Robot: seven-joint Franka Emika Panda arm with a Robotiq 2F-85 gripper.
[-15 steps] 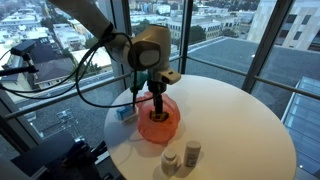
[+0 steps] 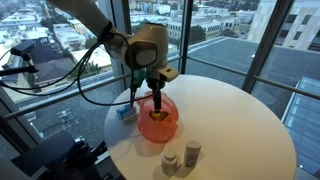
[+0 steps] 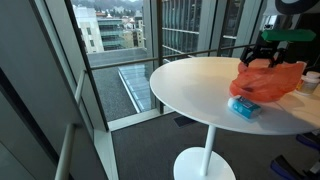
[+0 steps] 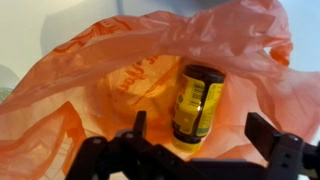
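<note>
An orange plastic bag lies on the white round table, its mouth gaping upward. Inside it, in the wrist view, rests a dark bottle with a yellow label; the bag's film surrounds it. My gripper is open, with one finger on each side of the bottle's lower end in that view. Whether the fingers touch the bottle cannot be told. From the second exterior view, the gripper is over the bag, whose side hides the bottle.
A blue and white box lies on the table beside the bag, near the edge. Two white containers, a smaller one and a taller one, stand toward the front. The right side of the white table is clear.
The arm has shifted very slightly at the bag's mouth. The bag, box and containers look unmoved.
</note>
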